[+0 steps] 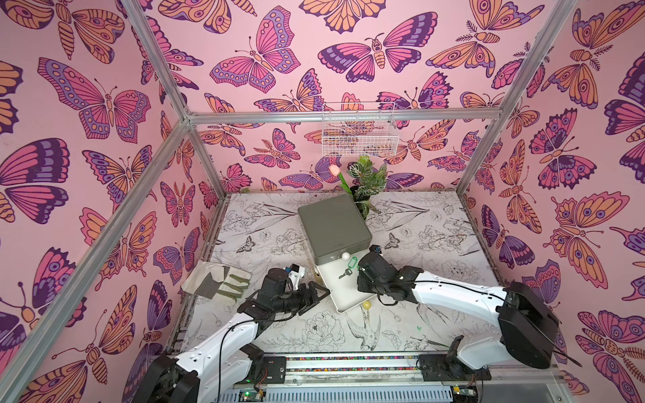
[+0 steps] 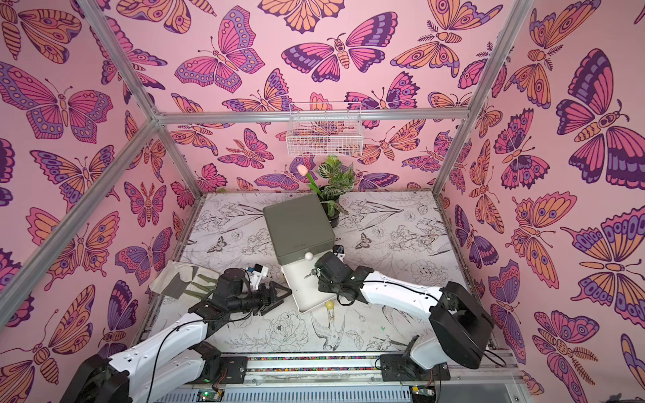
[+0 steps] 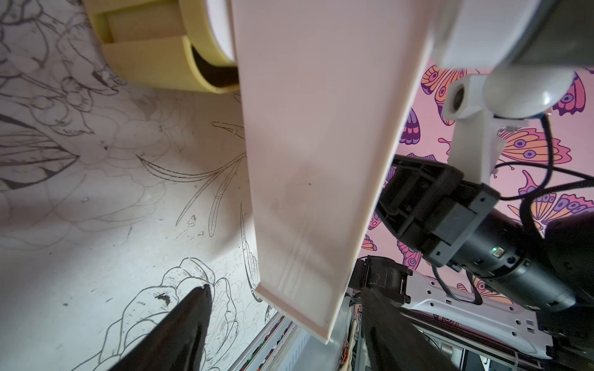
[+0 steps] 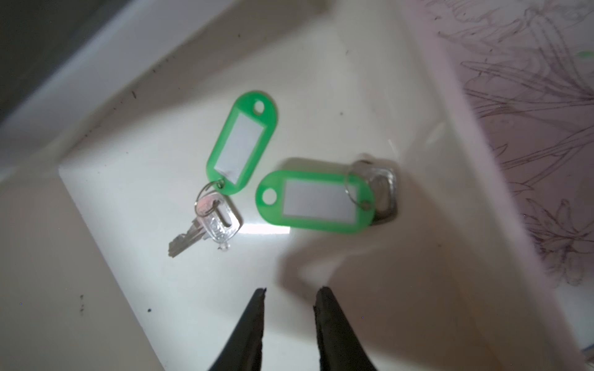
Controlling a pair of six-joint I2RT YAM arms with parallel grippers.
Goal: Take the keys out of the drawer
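Observation:
The open white drawer (image 1: 344, 300) juts from the grey-green box (image 1: 334, 224). Inside it lie two key sets: one key (image 4: 216, 219) with a green tag (image 4: 241, 143), and a second key (image 4: 386, 191) partly hidden under its green tag (image 4: 318, 201). Above the drawer is my right gripper, part open, nothing between its fingers and apart from the keys. Just left of the drawer's outer side, my left gripper (image 1: 324, 294) stands open and empty; its fingers (image 3: 179, 327) show at the bottom of the left wrist view.
A yellow object (image 3: 161, 46) rests against the drawer's left side. A small yellow knob is on its front. A white knob (image 1: 345, 256) is on the box front. Gloves or cloth (image 1: 216, 280) lie at left, a potted plant (image 1: 366, 184) behind.

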